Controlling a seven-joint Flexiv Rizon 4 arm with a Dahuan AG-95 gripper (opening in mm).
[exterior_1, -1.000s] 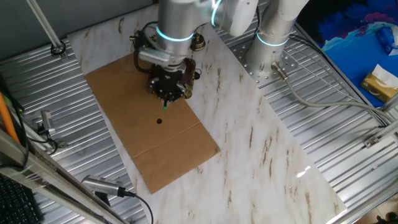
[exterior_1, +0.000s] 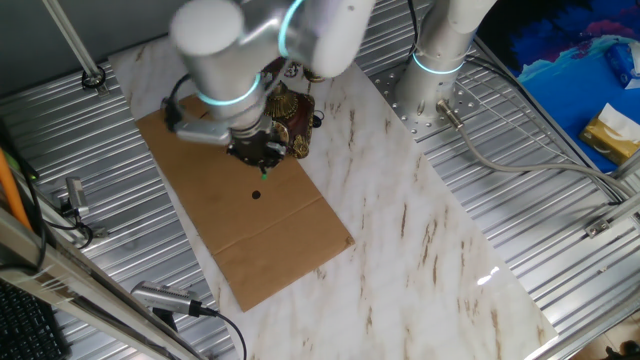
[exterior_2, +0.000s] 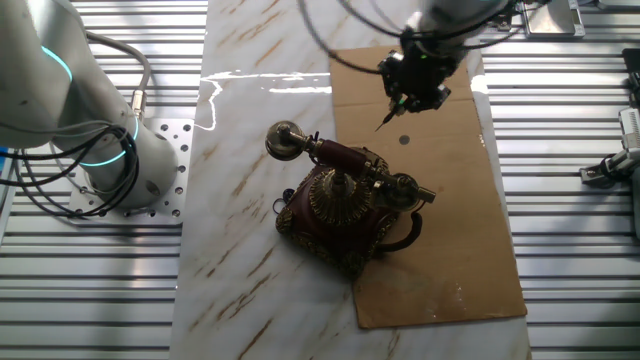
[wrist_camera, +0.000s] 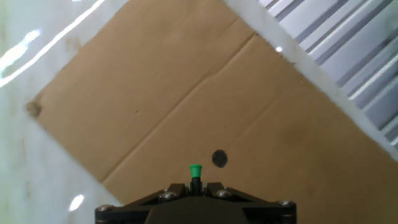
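Note:
My gripper is closed around a thin dark tool with a green part (wrist_camera: 196, 171), which sticks out beyond the fingers. In exterior view 2 the gripper (exterior_2: 398, 92) hangs above the cardboard sheet (exterior_2: 450, 250), and the tool's thin dark point slants down to the left. A small black disc (wrist_camera: 219, 158) rests on the cardboard, just to the right of and beyond the green part in the wrist view. The same disc (exterior_1: 256, 195) lies close to the tool's tip in exterior view 1; whether the tip touches anything cannot be told.
An ornate old-style telephone (exterior_2: 340, 215) stands partly on the cardboard, close beside the gripper, its handset on top. The marble-patterned board (exterior_1: 400, 260) is bare toward the front. A silver cylindrical device with a cable (exterior_1: 165, 297) sits off the board's left edge.
In exterior view 1 the arm's wrist has swung left and tilted, uncovering more of the telephone. The green part has stayed at nearly the same place near the disc, which has not moved.

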